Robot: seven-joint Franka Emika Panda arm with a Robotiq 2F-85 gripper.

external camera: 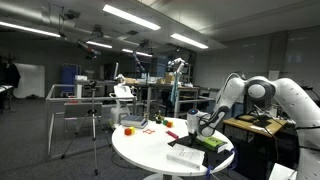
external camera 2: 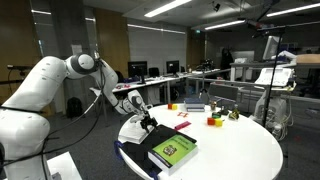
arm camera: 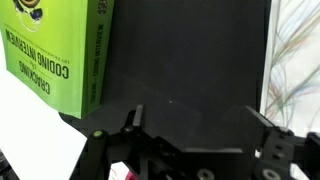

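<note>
In the wrist view, my gripper is open above a flat black surface (arm camera: 190, 55), nothing between its fingers. A thick green book (arm camera: 45, 60), titled "Cracking the Coding Interview", lies to the left of the gripper, apart from the fingers. The green book (external camera 2: 173, 150) also shows in exterior view 2, resting on the black area of the white round table (external camera 2: 225, 155). Over that table the arm reaches in from the left there, its fingertips too small to make out.
A white box-like object (external camera: 186, 155) sits at the near side of the table in exterior view 1. Red and yellow items (external camera 2: 214, 122) stand farther back. A sheet with faint coloured strokes (arm camera: 295, 60) lies right of the black surface. The table's far side has several things on it.
</note>
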